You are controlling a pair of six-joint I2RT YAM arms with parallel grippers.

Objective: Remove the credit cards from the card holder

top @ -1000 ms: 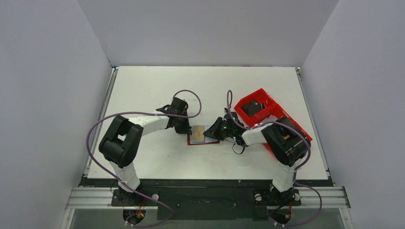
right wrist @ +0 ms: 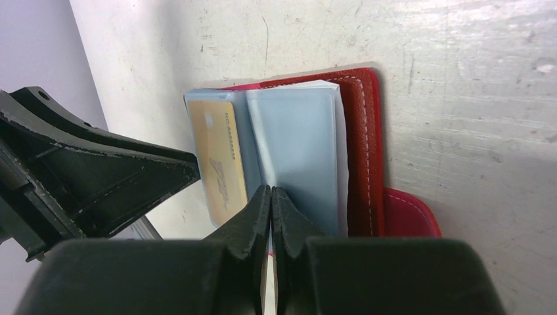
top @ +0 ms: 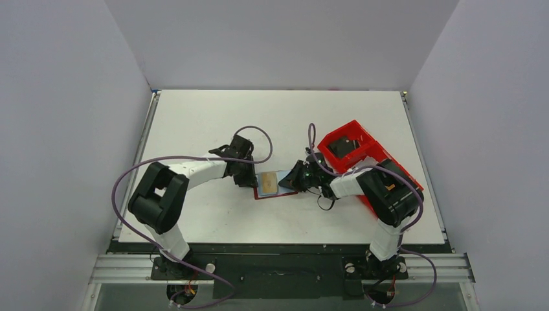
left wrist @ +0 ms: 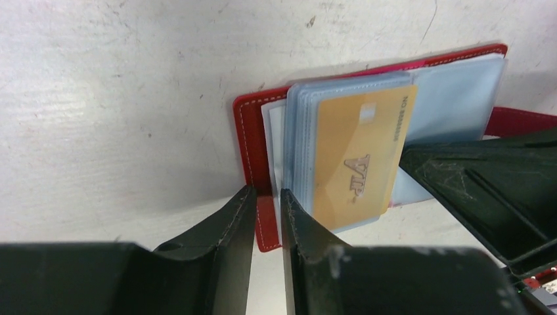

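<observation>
The card holder lies open on the table, with a red cover (top: 276, 195) and clear pale-blue sleeves. One gold card (left wrist: 358, 157) sits inside a sleeve near its middle. In the left wrist view my left gripper is at the holder's left end, fingers nearly together. The red edge (left wrist: 253, 147) and a pale sleeve show in the narrow gap; whether they are pinched is unclear. My right gripper is shut, its tips at the blue sleeve (right wrist: 299, 141) right of the gold card. Any sleeve film between those tips cannot be made out.
A red divided box (top: 356, 131) stands at the right of the table, with dark and pale items inside, partly under the right arm. Bare white table surrounds the holder behind and in front. The two grippers are close together.
The right gripper has hardly moved.
</observation>
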